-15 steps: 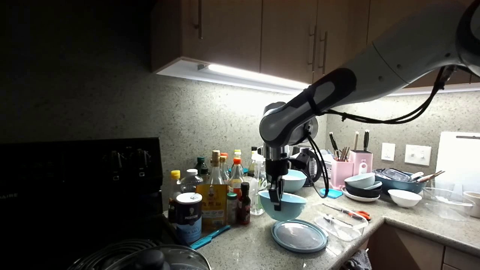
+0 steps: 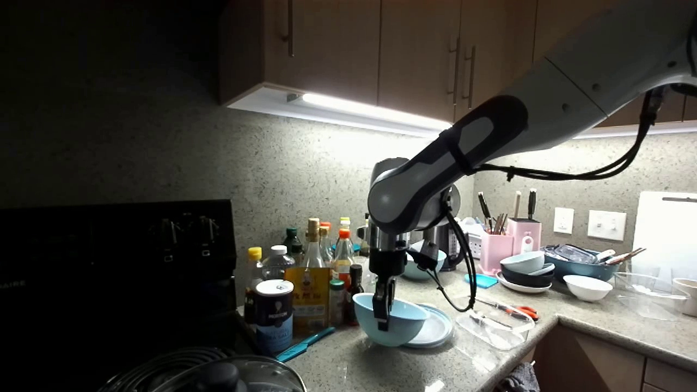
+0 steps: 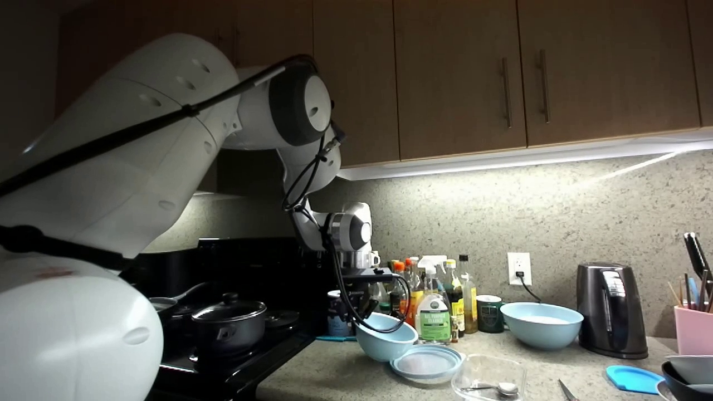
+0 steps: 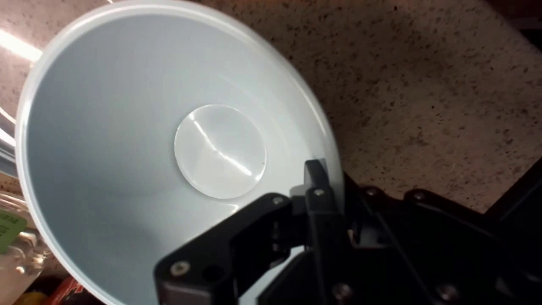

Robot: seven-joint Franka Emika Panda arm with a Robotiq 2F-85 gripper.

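Note:
My gripper is shut on the rim of a light blue bowl (image 2: pixel 406 326). One finger (image 4: pixel 317 175) is inside the bowl wall; the other is mostly hidden beyond the rim. The bowl tilts and appears empty in the wrist view. In exterior view 2 it (image 3: pixel 386 344) is at the counter's left part, beside a round pale blue lid (image 3: pixel 428 363). From exterior view 1, the bowl covers part of that lid (image 2: pixel 439 330). Whether the bowl touches the counter or the lid I cannot tell.
Bottles and a salt canister (image 2: pixel 274 317) crowd the wall side, with a teal knife (image 2: pixel 305 344) in front. A clear tray (image 3: pixel 489 375) lies right of the lid. Another blue bowl (image 3: pixel 542 325) stands near the kettle (image 3: pixel 611 311). Bare counter (image 2: pixel 346 369) shows at the front.
My gripper has carried the bowl left and lower in exterior view 1, and the bowl's tilt has increased. The lid has shifted slightly left and back towards the wall.

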